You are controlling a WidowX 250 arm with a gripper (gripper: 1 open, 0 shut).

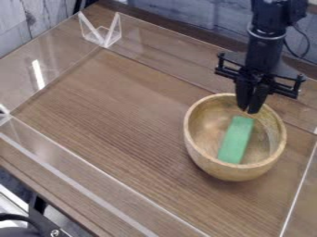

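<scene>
A beige bowl [198, 139] sits on the wooden table at the right of the camera view, with a green block [234, 141] lying inside it. The black gripper [253, 97] is above the bowl's back rim, pointing down. Whether its fingers are open or shut is hard to tell.
A clear wire-like holder or container [99, 30] stands at the back left. The wooden table [99, 139] is bare across its middle and left. Cables show at the bottom left corner, and a dark edge runs along the back right.
</scene>
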